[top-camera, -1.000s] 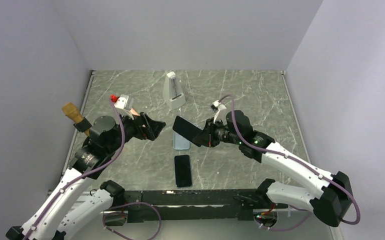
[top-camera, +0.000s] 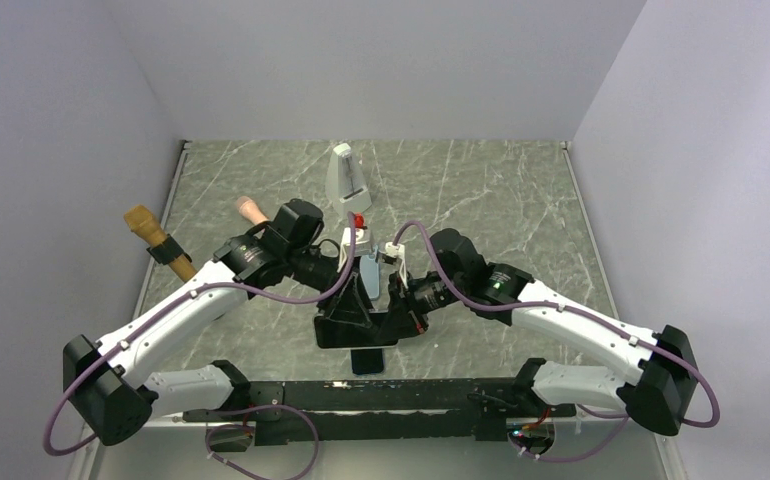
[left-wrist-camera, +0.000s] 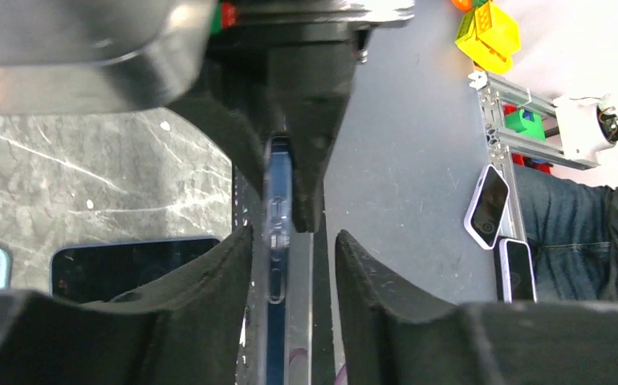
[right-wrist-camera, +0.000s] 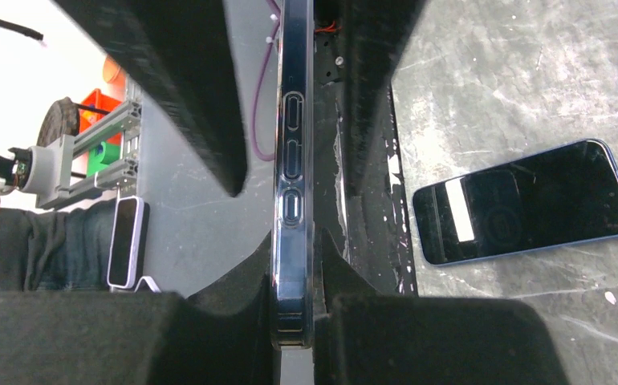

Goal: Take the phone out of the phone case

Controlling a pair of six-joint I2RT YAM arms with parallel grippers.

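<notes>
A cased phone (top-camera: 343,335) with clear side buttons (right-wrist-camera: 292,160) is held upright in my right gripper, which is shut on it at the lower middle of the right wrist view. My left gripper is part open around the phone's other end, a finger either side of its edge (left-wrist-camera: 277,216); contact is unclear. Another dark phone (right-wrist-camera: 524,204) lies on the marble surface beneath, and a light blue item (top-camera: 369,275) lies behind it.
A white metronome (top-camera: 347,180) stands at the back centre. A wooden-handled object (top-camera: 156,235) and a pale item (top-camera: 251,210) are at the left. The right of the marble (top-camera: 521,190) is clear.
My left gripper has moved right and forward to the phone. My right gripper has moved left and toward the front edge, bringing the held phone over the one lying there.
</notes>
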